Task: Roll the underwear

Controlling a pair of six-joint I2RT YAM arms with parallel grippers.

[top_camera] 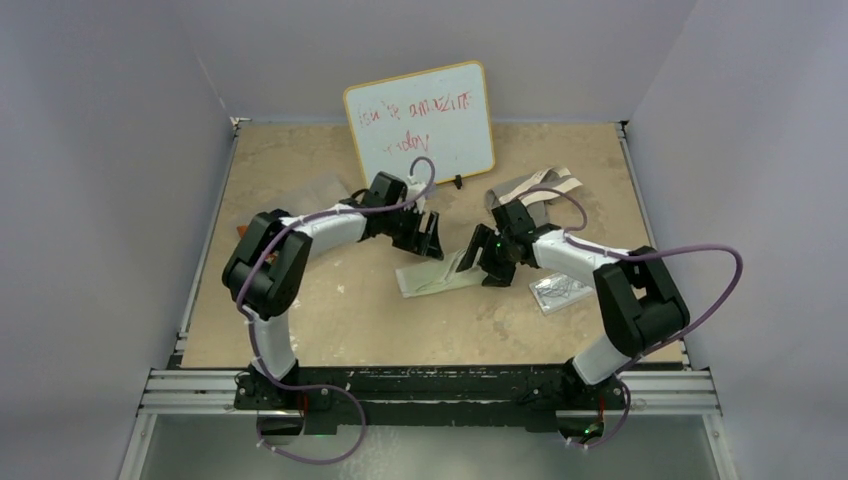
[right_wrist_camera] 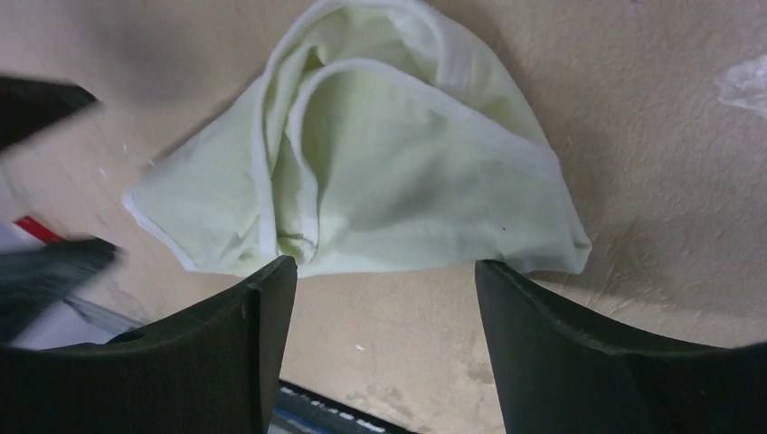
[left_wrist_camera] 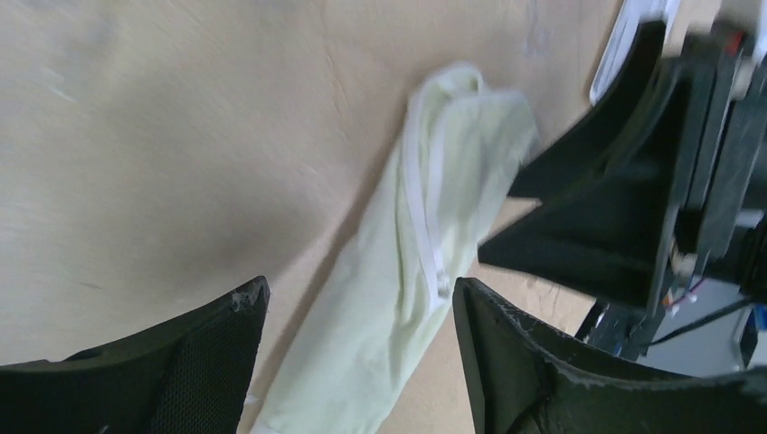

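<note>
Pale green underwear point(top_camera: 430, 278) lies flattened in a strip on the table, with folded bands visible in both wrist views point(left_wrist_camera: 380, 289) point(right_wrist_camera: 407, 181). My left gripper point(top_camera: 428, 240) hangs just above and behind it, its fingers apart; in the left wrist view the cloth runs beneath them. My right gripper point(top_camera: 478, 250) is over the cloth's right end, open, with the cloth below and between its fingertips in the right wrist view. Neither visibly grips it.
A whiteboard point(top_camera: 420, 130) leans at the back. Grey and cream cloth point(top_camera: 530, 190) lies at back right, a silver flat item point(top_camera: 560, 292) at right. The front of the table is clear.
</note>
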